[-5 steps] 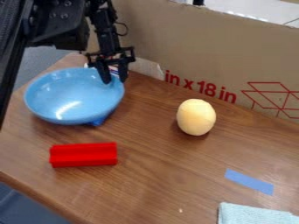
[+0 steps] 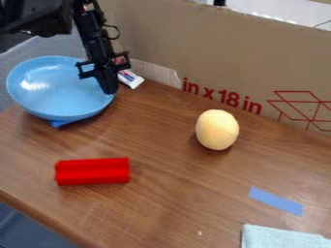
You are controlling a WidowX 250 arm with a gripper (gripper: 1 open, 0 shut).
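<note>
My black gripper is at the upper left, at the right rim of a light blue bowl. It looks shut; whether the rim is between its fingers is unclear. The bowl sits at the table's left end, with something blue showing beneath its front. A small white packet lies just right of the gripper.
A red block lies front left, a pale yellow egg-shaped object at centre right. A light cloth and blue tape are at the right. Cardboard walls the back. The middle is clear.
The bowl is now further left and back than a second ago. The gripper has shifted left.
</note>
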